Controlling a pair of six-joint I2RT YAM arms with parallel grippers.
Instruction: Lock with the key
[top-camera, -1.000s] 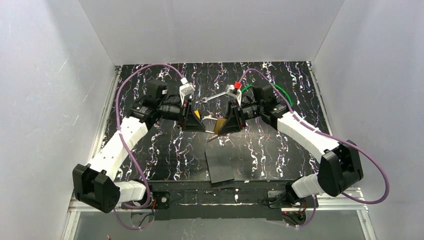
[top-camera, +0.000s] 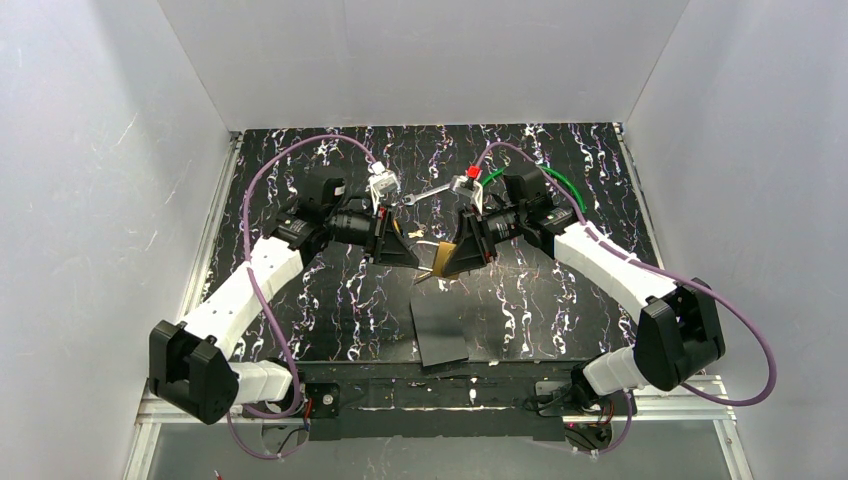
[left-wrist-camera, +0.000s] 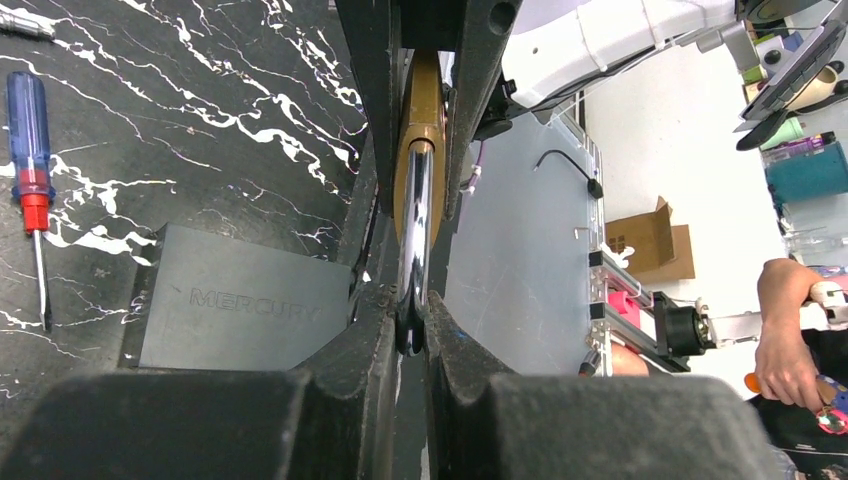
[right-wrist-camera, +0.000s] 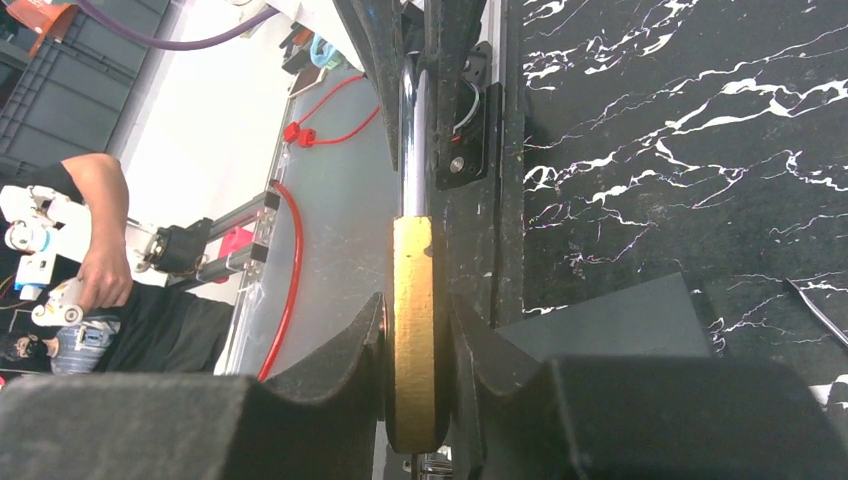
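A padlock spans the gap between my two grippers above the table. Its brass body is between the fingers of my right gripper, which is shut on it. The shiny shackle reaches toward my left gripper, whose black fingers are closed around its far end. In the left wrist view the shackle and the narrow side of the body line up. Some metal shows just below the body in the right wrist view; whether it is a key, I cannot tell.
Below the padlock lie a blue-handled screwdriver and a dark MERCURY box. A wrench and a green cable are farther back. The marble tabletop is bare at front left.
My left gripper has shifted right and slightly toward the front, closer to the right one. Less of the shackle shows between them from above. The right arm stays nearly still.
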